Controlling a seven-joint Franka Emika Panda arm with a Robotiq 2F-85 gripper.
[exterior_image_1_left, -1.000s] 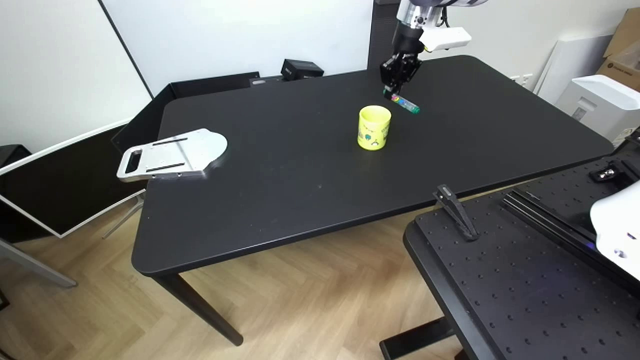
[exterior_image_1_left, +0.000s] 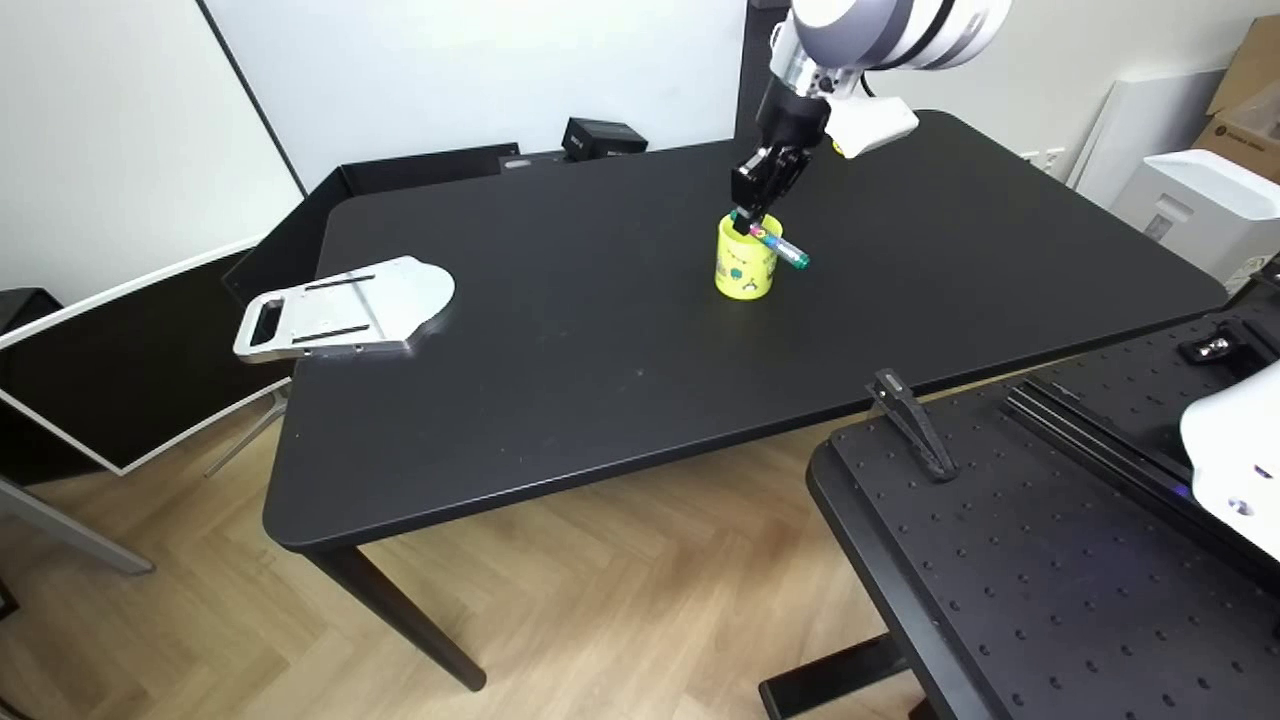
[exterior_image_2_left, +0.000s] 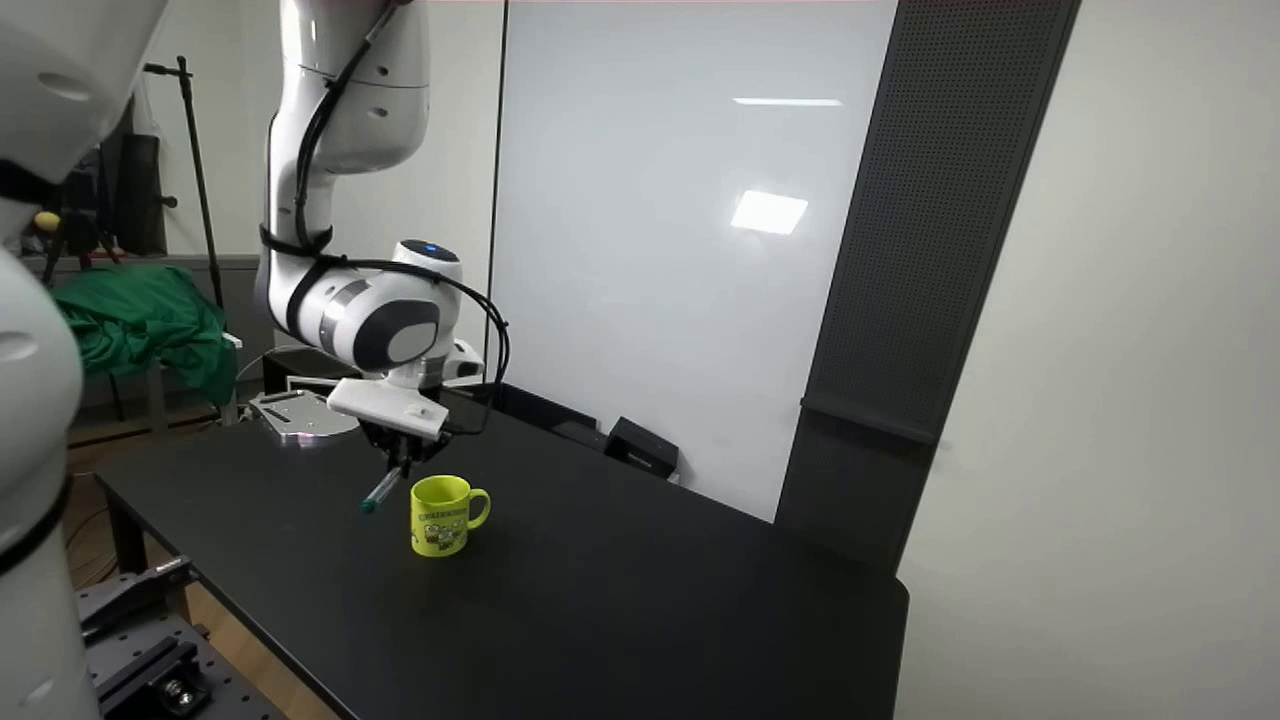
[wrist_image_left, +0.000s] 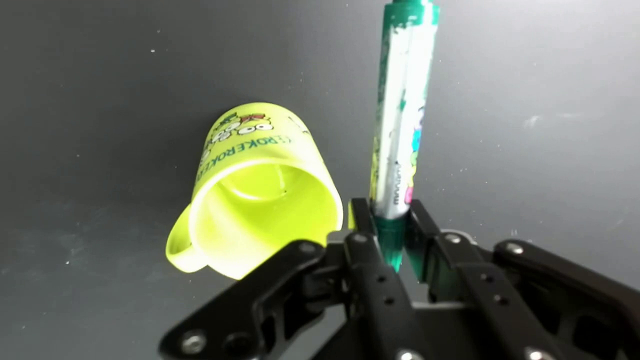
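A green-and-white marker (wrist_image_left: 405, 114) is pinched near one green end by my gripper, which is shut on it. Most of the marker's length sticks out past the fingertips. Beside it in the wrist view stands a yellow-green mug (wrist_image_left: 252, 141), upright, its inside empty where it shows and its handle at the lower left. From exterior view 1, the marker (exterior_image_1_left: 782, 246) crosses in front of the mug (exterior_image_1_left: 744, 270) at rim height. In exterior view 2 the marker (exterior_image_2_left: 384, 490) slants down left of the mug (exterior_image_2_left: 440, 528), a gap between them.
The dark table (exterior_image_1_left: 540, 396) is mostly bare around the mug. A silver metal plate (exterior_image_1_left: 348, 312) with a handle slot lies at its left edge. A black box (exterior_image_1_left: 602, 138) sits behind the far edge.
My gripper has come nearer the mug, carrying the marker left and toward the front in exterior view 1. The mug has not moved.
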